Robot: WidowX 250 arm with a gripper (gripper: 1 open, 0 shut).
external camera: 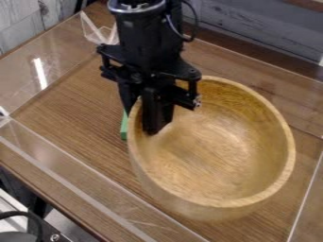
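My black gripper (154,106) hangs from the top centre of the camera view, shut on the left rim of a large light wooden bowl (217,156), which is tilted and fills much of the centre right. The fingertips are partly hidden at the rim. A small green object (124,127) shows behind the bowl, just left of the gripper, mostly hidden.
The wooden tabletop (70,118) is bare at the left and far right, with clear edging along the lower left. A crumpled transparent item (98,30) lies at the upper left. A pale panelled wall runs along the back.
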